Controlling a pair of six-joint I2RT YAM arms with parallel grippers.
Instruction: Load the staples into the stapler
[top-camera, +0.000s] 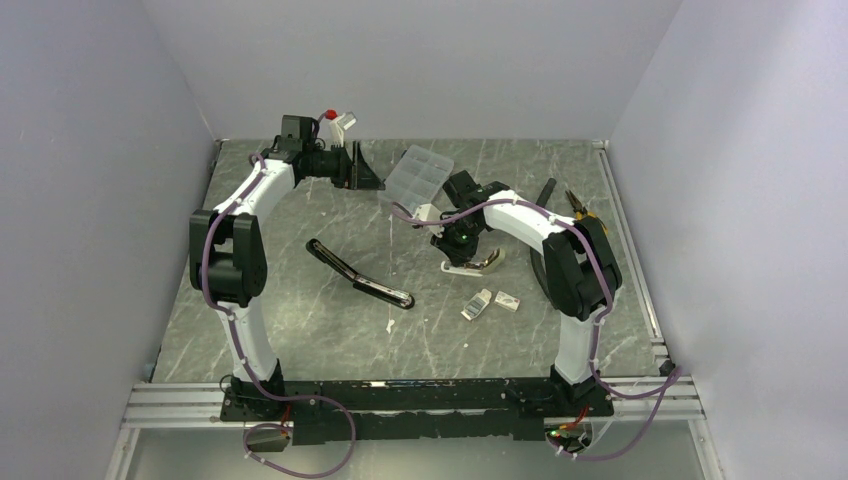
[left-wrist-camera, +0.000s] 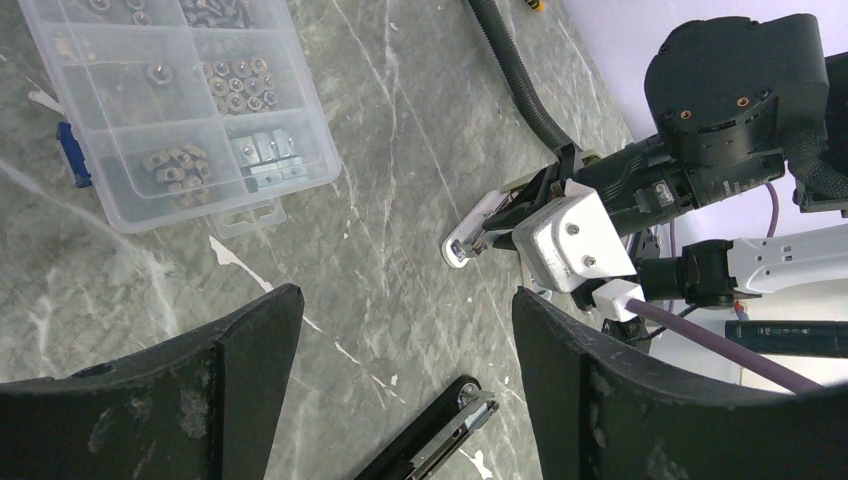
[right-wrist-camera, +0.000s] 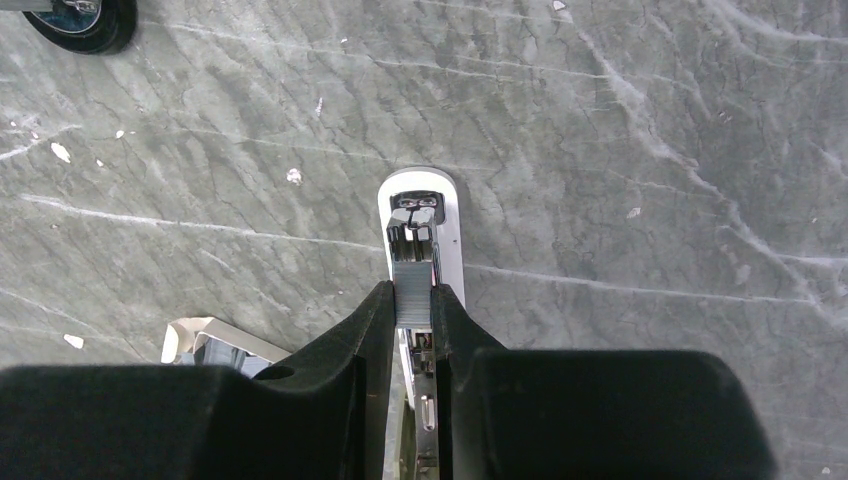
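A white-based stapler (right-wrist-camera: 450, 225) lies opened on the table under my right gripper. A short strip of grey staples (right-wrist-camera: 412, 280) sits at its front part, over the metal channel. The right fingertips press against both long sides of this strip, so the gripper is shut on it. Whether the strip is fully seated in the channel cannot be made out. My left gripper (top-camera: 368, 168) hangs at the back left, far from the stapler; its fingers (left-wrist-camera: 250, 345) stand wide apart with nothing between them.
A long black stapler (top-camera: 360, 277) lies unfolded at left centre. A clear compartment box (top-camera: 418, 175) with small parts is at the back. In front of the white stapler are a staple pack (top-camera: 477, 304) and a small box (top-camera: 507, 301). Pliers (top-camera: 576, 204) lie right.
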